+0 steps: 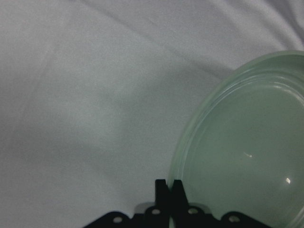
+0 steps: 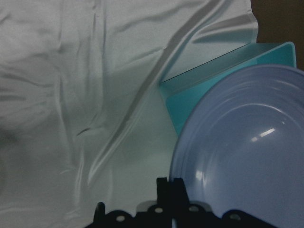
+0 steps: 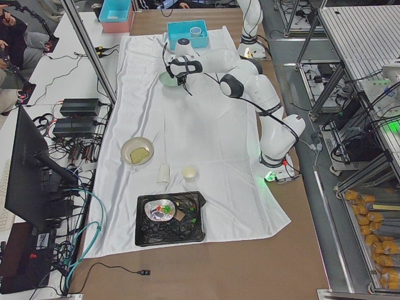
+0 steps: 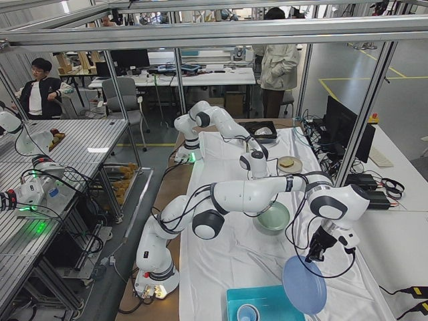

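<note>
My left gripper is shut on the rim of a green bowl (image 1: 247, 137), its fingertips together at the bowl's left edge; in the camera right view that bowl (image 4: 271, 221) sits mid-table. My right gripper is shut on the rim of a blue plate (image 2: 242, 147), which hangs partly over a turquoise bin (image 2: 185, 104). In the camera right view the blue plate (image 4: 304, 291) is below the right gripper, beside the bin (image 4: 247, 297).
A cream bowl with a yellow item (image 3: 137, 156), small cups (image 3: 189, 172) and a black tray (image 3: 169, 234) occupy the near part of the cloth. A monitor and cables line the left side.
</note>
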